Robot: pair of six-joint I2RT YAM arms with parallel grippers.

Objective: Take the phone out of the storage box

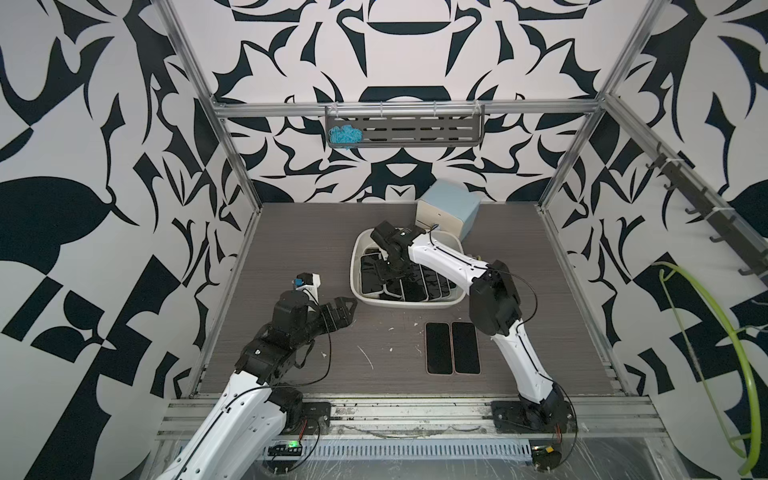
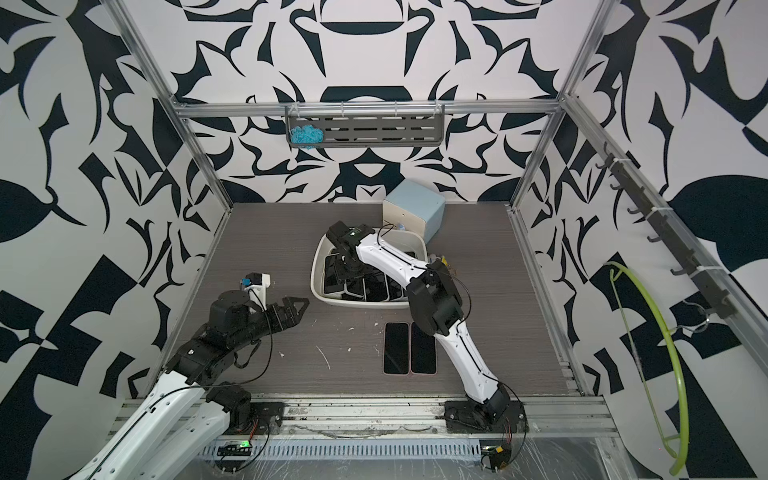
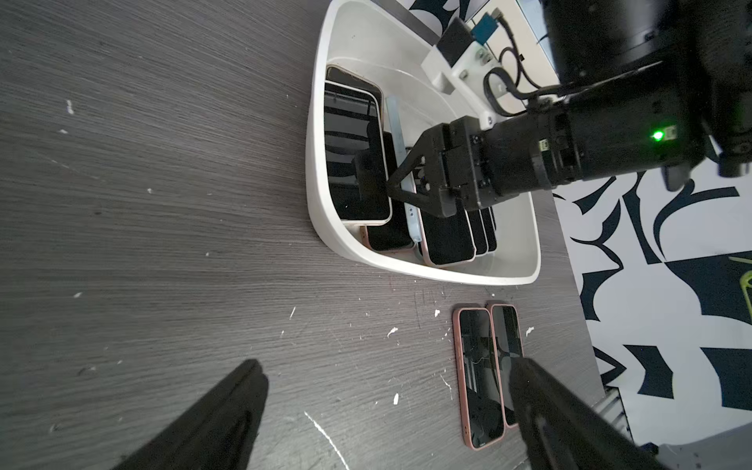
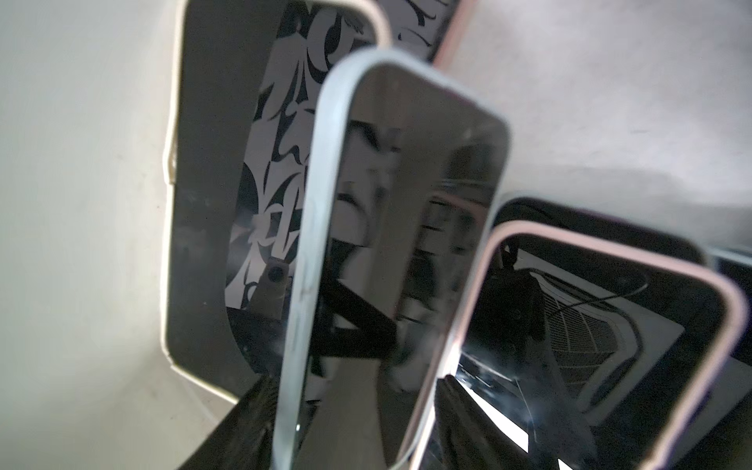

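Observation:
The white storage box (image 1: 353, 276) stands at the table's middle with several dark-screened phones inside. A phone with a light blue frame (image 4: 309, 258) is tilted up on its edge between the fingers of my right gripper, which is shut on it. In the left wrist view that blue frame (image 3: 409, 211) is still within the box walls, beside a pale-framed phone (image 3: 356, 156). A pink-framed phone (image 4: 611, 329) lies close on its other side. My left gripper is open over bare table, front left of the box, with nothing between its fingers.
Two phones, a left one (image 1: 438, 349) and a right one (image 1: 466, 348), lie side by side on the table in front of the box. Behind it stands a light blue carton (image 1: 452, 206). Table to the left is clear.

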